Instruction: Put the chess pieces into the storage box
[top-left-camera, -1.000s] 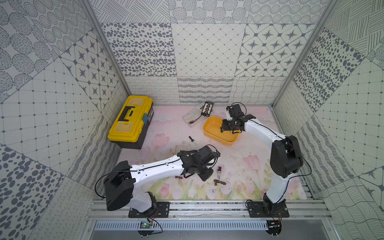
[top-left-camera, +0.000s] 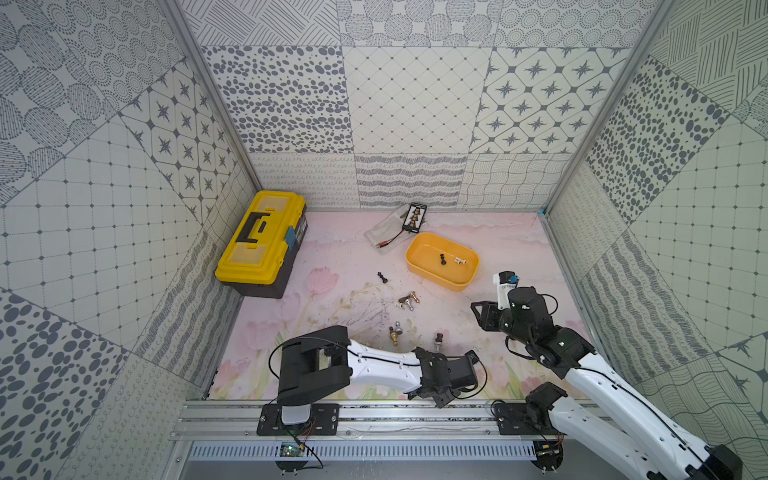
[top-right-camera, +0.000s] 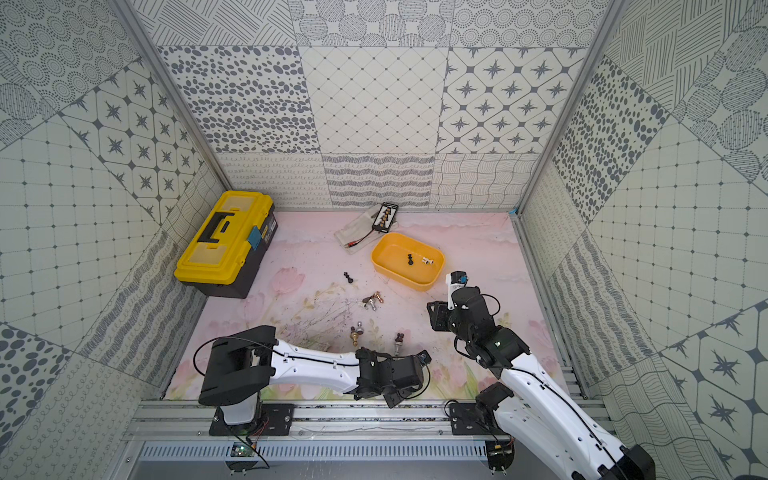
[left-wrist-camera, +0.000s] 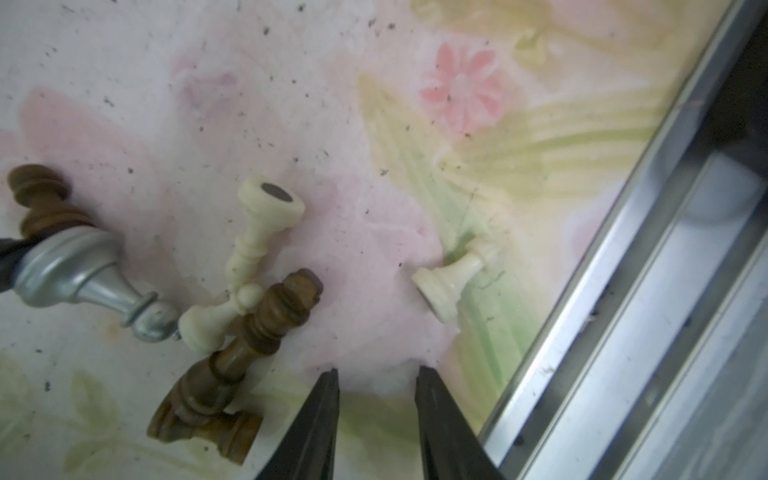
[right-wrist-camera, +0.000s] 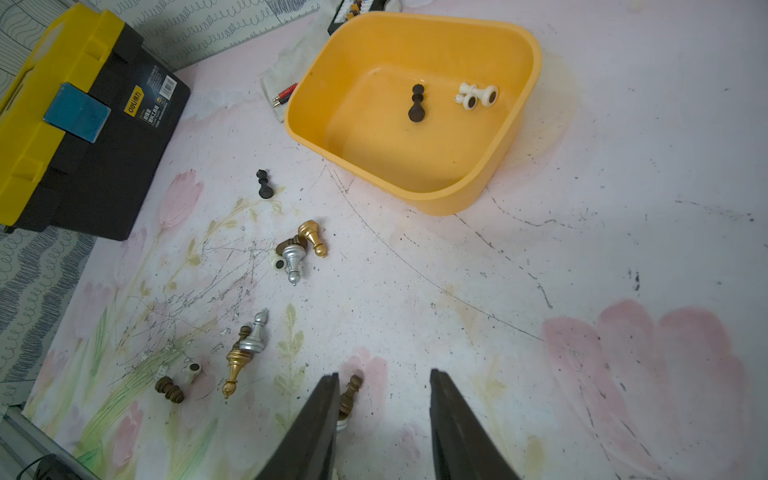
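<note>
My left gripper hangs low over the table's front edge, fingers parted with nothing between them. Beyond it in the left wrist view lie a lone white piece (left-wrist-camera: 444, 284), another white piece (left-wrist-camera: 268, 209), a brown piece (left-wrist-camera: 232, 352) and a silver piece (left-wrist-camera: 76, 272). My right gripper is open, front-right of the orange box (right-wrist-camera: 360, 172), which holds a black piece (right-wrist-camera: 417, 112) and white pieces (right-wrist-camera: 484, 94). More pieces, including gold (right-wrist-camera: 236, 364) and black (right-wrist-camera: 265, 189), lie loose on the table.
A yellow-lidded toolbox (top-left-camera: 260, 236) stands at the left. A phone-like black case (top-left-camera: 415, 216) and a bag lie behind the box. The back right is clear. A metal rail (left-wrist-camera: 560, 320) runs along the front edge.
My right gripper has moved from over the orange box toward the front right. My left gripper has moved forward and right, down toward the front edge.
</note>
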